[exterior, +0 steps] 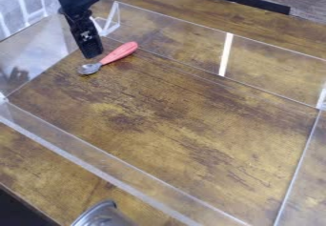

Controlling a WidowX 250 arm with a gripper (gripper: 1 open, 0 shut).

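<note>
A spoon with a salmon-pink handle (pixel 118 53) and a metal bowl end (pixel 90 69) lies on the wooden floor of a clear-walled enclosure, near its back left. My black gripper (pixel 91 51) hangs just above and left of the spoon, apart from it, with nothing seen held. Its fingers are small and dark in this view, and it stands open.
Clear walls (pixel 140 190) with white corner and middle strips surround a wide empty wooden floor (pixel 192 125). A metal container (pixel 99 216) is partly visible outside at the bottom edge. A dark slot sits in the back panel at top right.
</note>
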